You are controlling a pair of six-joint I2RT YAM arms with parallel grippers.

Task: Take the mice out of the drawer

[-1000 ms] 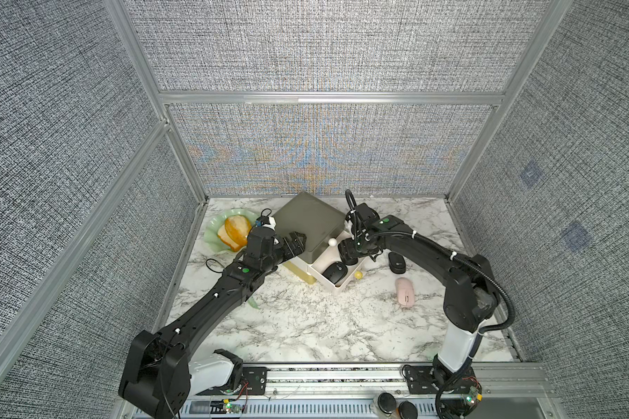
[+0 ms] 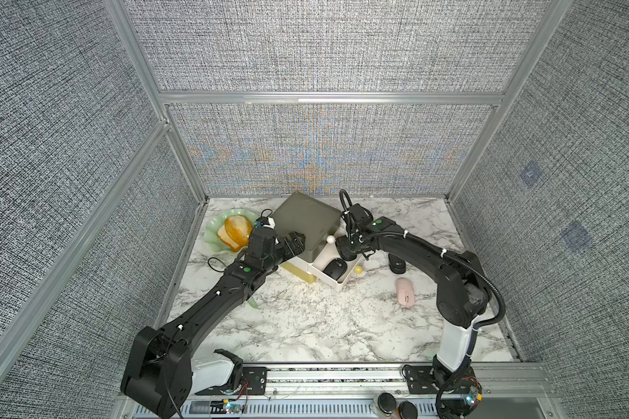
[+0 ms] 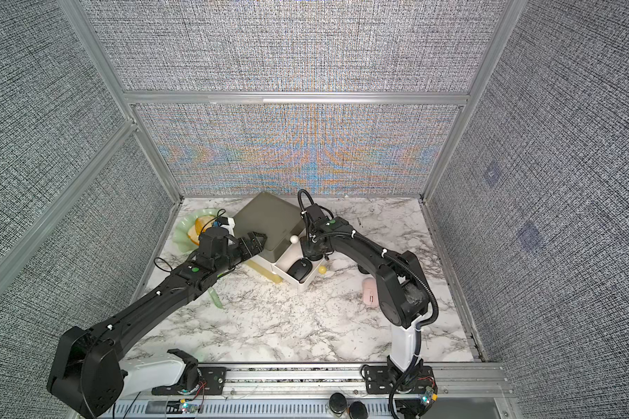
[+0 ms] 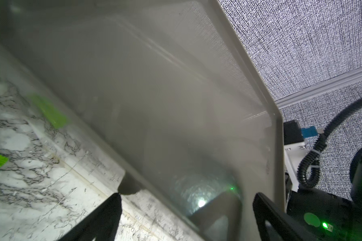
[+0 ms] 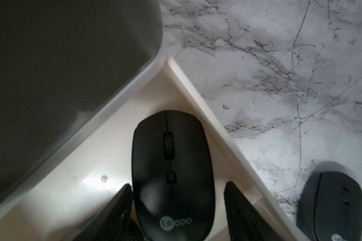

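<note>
The grey drawer box (image 2: 306, 220) stands at the back centre with its white drawer (image 2: 341, 285) pulled out. Inside, one black mouse (image 2: 335, 269) lies near the front, and a second black mouse (image 5: 171, 160) lies toward the back corner. My right gripper is around that second mouse, open, its left finger at the mouse's edge and a gap on the other side. The left gripper, open and empty, is against the box's side. Out on the table are a pink mouse (image 2: 405, 292) and another black mouse (image 2: 397, 263).
A small yellow ball-shaped knob is on the drawer's front, and a white ball (image 2: 330, 239) shows near the box front. Bread (image 2: 236, 230) sits on a green plate (image 2: 209, 241) at left. The front table is mostly clear.
Over the last second my right gripper has shifted slightly left, and the box with its drawer has slid a little left and back. The left arm has barely moved.
</note>
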